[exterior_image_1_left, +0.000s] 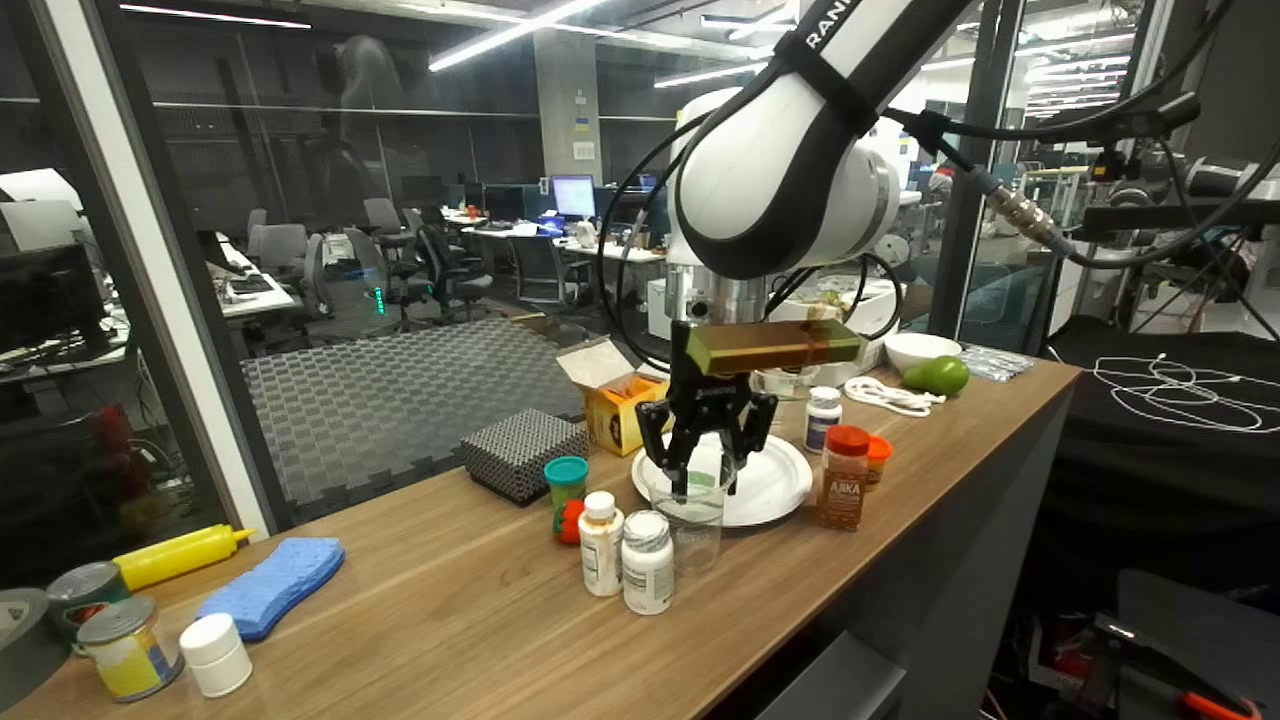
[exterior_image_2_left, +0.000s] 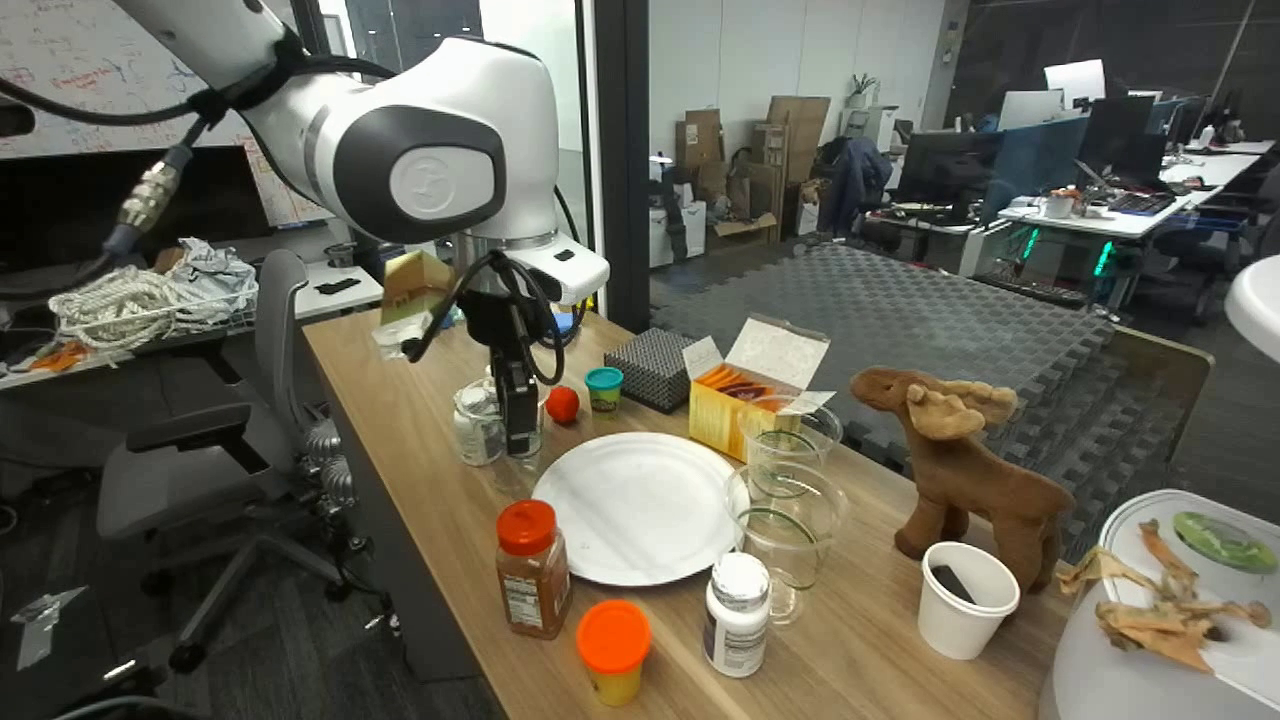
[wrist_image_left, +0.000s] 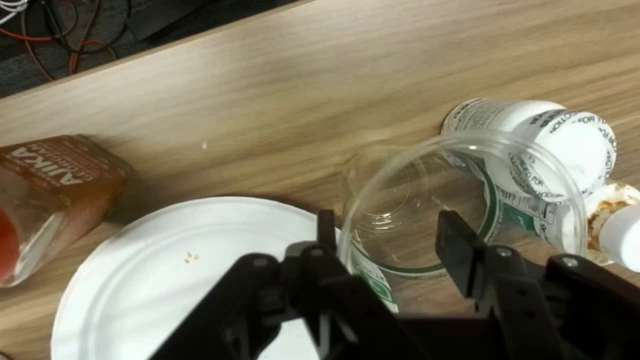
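A clear plastic cup with a green band (wrist_image_left: 492, 207) stands beside the white plate (wrist_image_left: 156, 258) in the wrist view. My gripper is over it with its fingers part open. One finger is just outside the rim on the plate side, while the other shows within the rim's outline. The cup wall lies between them, but I cannot tell whether either finger touches it. From exterior view 1, the gripper (exterior_image_1_left: 705, 482) points down at the clear cup (exterior_image_1_left: 698, 542). The cup is hard to make out behind the fingers in exterior view 2.
White bottles (exterior_image_1_left: 648, 564) crowd the cup on one side. A red-lidded spice jar (exterior_image_1_left: 843, 480) stands near the plate's front. Two more clear cups (exterior_image_2_left: 786, 522), an open yellow box (exterior_image_2_left: 732, 414) and a plush moose (exterior_image_2_left: 972, 480) are farther along. Bare wood lies towards the sponge (exterior_image_1_left: 274, 586).
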